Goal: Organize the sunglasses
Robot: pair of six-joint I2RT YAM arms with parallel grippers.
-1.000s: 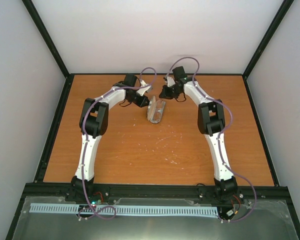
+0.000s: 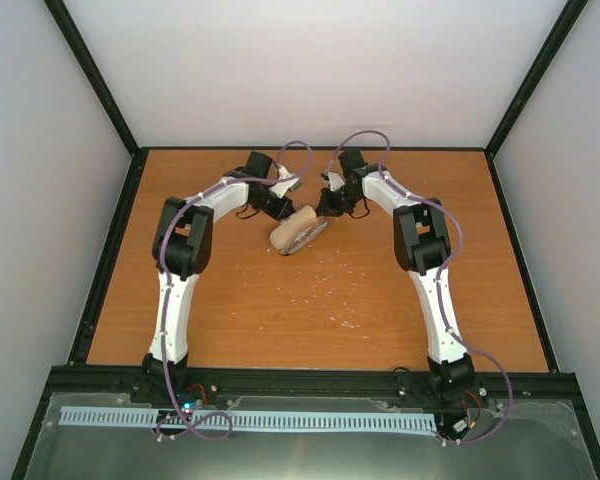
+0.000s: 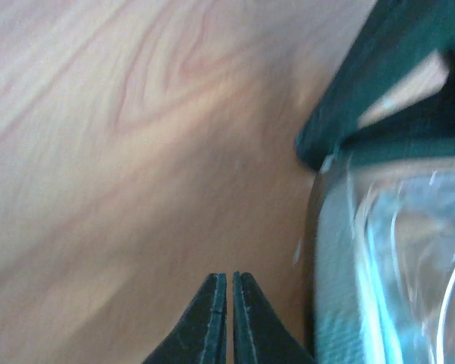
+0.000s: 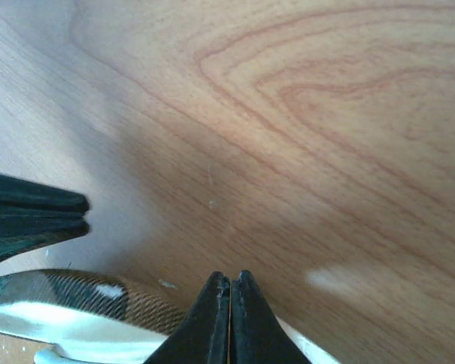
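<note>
The sunglasses case (image 2: 294,228) sits at the table's centre between my grippers, its lid tilted toward the left, with a clear inner part beside it. My left gripper (image 2: 286,213) is at its upper left; in the left wrist view, its fingertips (image 3: 205,326) are close together beside the case's edge (image 3: 334,250), what is between them unclear. My right gripper (image 2: 324,211) is at the case's upper right; in the right wrist view it is shut beside the case's plaid rim (image 4: 91,299), nothing visible between its fingers.
The wooden table (image 2: 300,310) is clear in front and at both sides. The back wall edge lies just behind both grippers.
The case has swung from upright to slanting down-left, its beige lid now showing broadly. My right gripper has moved down and left toward it; the left has shifted slightly.
</note>
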